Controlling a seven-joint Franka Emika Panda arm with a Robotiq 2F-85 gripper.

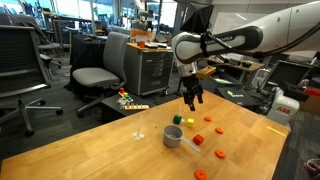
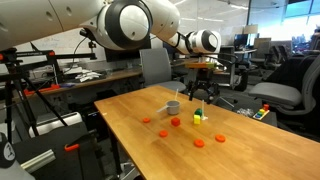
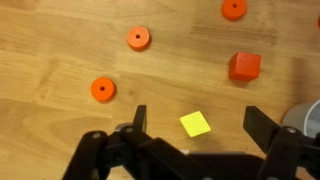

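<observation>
My gripper is open above the wooden table, its two black fingers wide apart with nothing between them. In the wrist view a yellow block lies below the gap between the fingers. A red block sits farther up that view, and a grey metal mug is partly cut off at its right edge. Exterior view 1 has the mug near the table's middle, with a green block behind it and the red block to its right.
Flat orange-red discs lie scattered on the table. A mixed cluster of small coloured items is near the back edge. Office chairs stand behind the table. The table's left part is clear.
</observation>
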